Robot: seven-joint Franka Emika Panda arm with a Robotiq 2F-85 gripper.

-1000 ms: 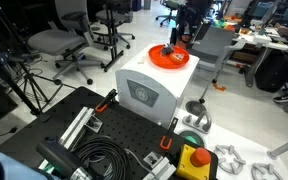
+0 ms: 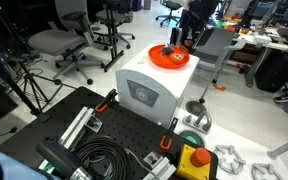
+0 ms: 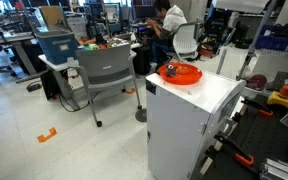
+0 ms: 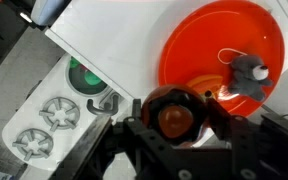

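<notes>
In the wrist view, my gripper is shut on a round brown-orange thing [image 4: 174, 120], seen end-on between the dark fingers; what exactly it is I cannot tell. A red plate [image 4: 189, 55] lies beyond it on a white surface, and a grey toy animal [image 4: 248, 72] rests on the plate at the right. The held thing overlaps the plate's near edge in this view; its height above the surface is unclear. The red plate [image 3: 189, 76] also shows in exterior view 2, on the white top, with the grey toy [image 3: 171, 70] towards its left.
Left of my gripper in the wrist view are a round sink with green things in it and grey stove burners [image 4: 56, 113] on a white top. A red-and-yellow button box [image 2: 194, 160] and a black cable coil [image 2: 102, 157] lie at the front in exterior view 1. A grey chair [image 3: 106, 72] stands behind the white top.
</notes>
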